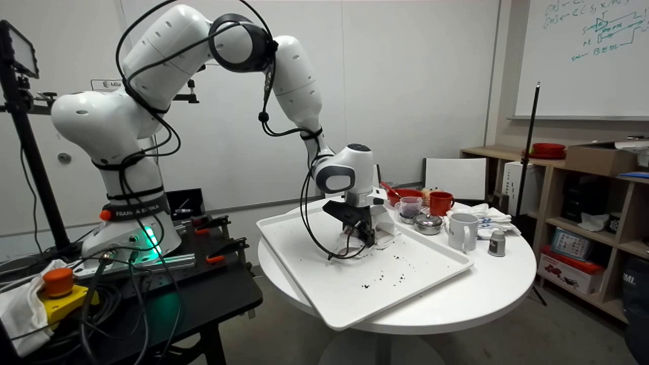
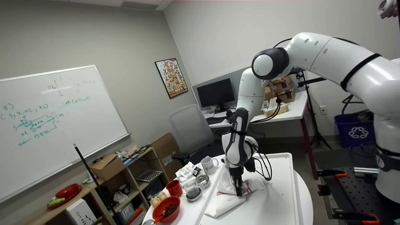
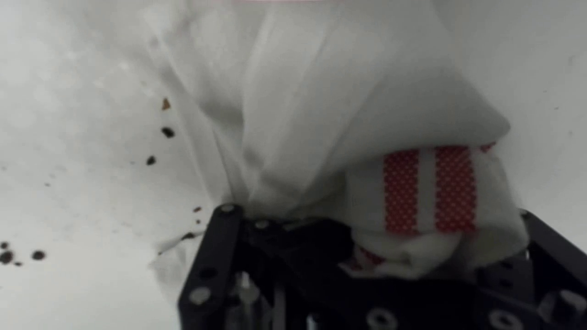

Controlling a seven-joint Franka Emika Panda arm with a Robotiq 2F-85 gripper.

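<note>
A white cloth with red stripes (image 3: 341, 99) is bunched up at my gripper (image 1: 366, 240), its folds running in between the fingers in the wrist view. The gripper points down, low over the white tray (image 1: 322, 274), and is shut on the cloth. From the other side, the loose part of the cloth (image 2: 225, 204) spreads over the tray around the fingers. Cloth hides the fingertips in the wrist view. Dark crumbs (image 1: 382, 279) lie scattered on the tray in front of the gripper, and a few dark bits (image 3: 168, 132) show left of the cloth.
Along the table's far side, beyond the tray's rim, stand a red bowl (image 2: 169, 210), a red mug (image 1: 440, 203), a metal tin (image 1: 428, 224), a grey mug (image 1: 463, 231) and a small grey shaker (image 1: 497, 243). The tray's near part is free apart from crumbs.
</note>
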